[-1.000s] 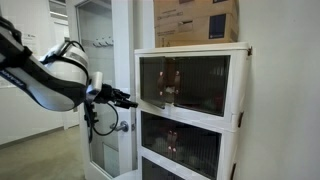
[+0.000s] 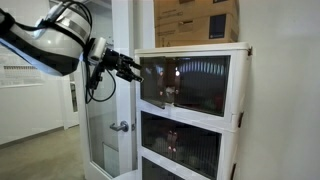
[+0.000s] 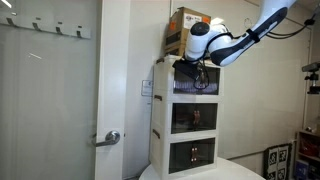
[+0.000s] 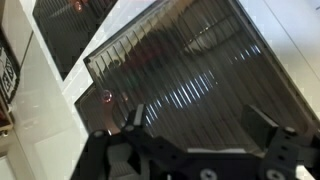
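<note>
A tall white cabinet [image 2: 240, 95] has dark ribbed doors in stacked tiers. In exterior view 1, its top-left door [image 2: 152, 82] looks slightly ajar, at an angle to the closed top-right door [image 2: 203, 84]. Brown handles sit where the doors meet. My gripper [image 2: 138, 72] is at the left door's outer side, close to its upper part; contact cannot be told. A ribbed dark panel [image 4: 190, 75] fills the wrist view, with a round reddish knob [image 4: 107, 97] near its left edge. My gripper is open, its fingers wide apart with nothing seen between them.
Cardboard boxes [image 2: 195, 25] rest on top of the cabinet. A glass-panelled door with a metal lever handle [image 2: 121, 126] stands just left of it. A white round surface [image 3: 225, 172] lies in front of the cabinet's base.
The arm has risen over the last second, bringing the gripper up and a little right along the top-left door. The cabinet doors look unchanged.
</note>
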